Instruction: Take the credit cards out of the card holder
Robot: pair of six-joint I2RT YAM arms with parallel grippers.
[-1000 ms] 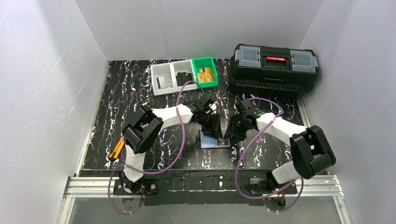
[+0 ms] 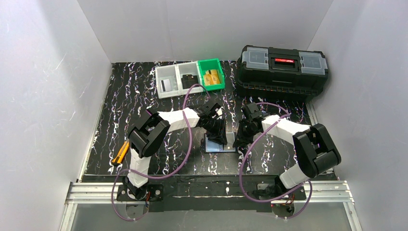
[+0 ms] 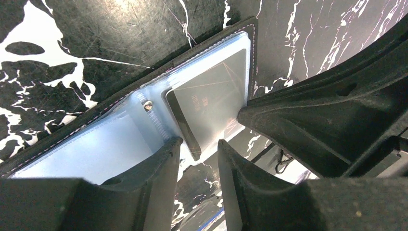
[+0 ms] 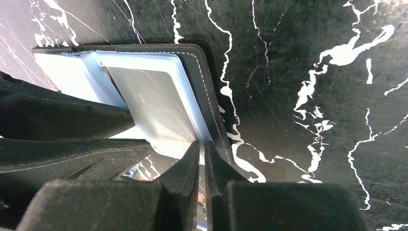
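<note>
The open card holder [image 2: 214, 146] lies flat on the table, with dark stitched edges and clear plastic sleeves. A grey card with a black stripe sits inside one sleeve, and the same card [image 4: 151, 98] shows in the right wrist view. My left gripper is part open over the striped end of the card, nothing seen held between its fingers. At the holder's outer side, my right gripper is closed on the edge of the clear sleeve. How deep its tips reach is hidden.
Behind the arms stand a white divided tray [image 2: 166, 76] and a green bin [image 2: 222, 72] holding brown cards. A black toolbox [image 2: 284, 72] is at back right. An orange cutter [image 2: 121, 153] lies at the left. Purple cables loop over both arms.
The holder has shifted slightly left. My right arm has moved a little left with it, while the left gripper stays over the holder's middle.
</note>
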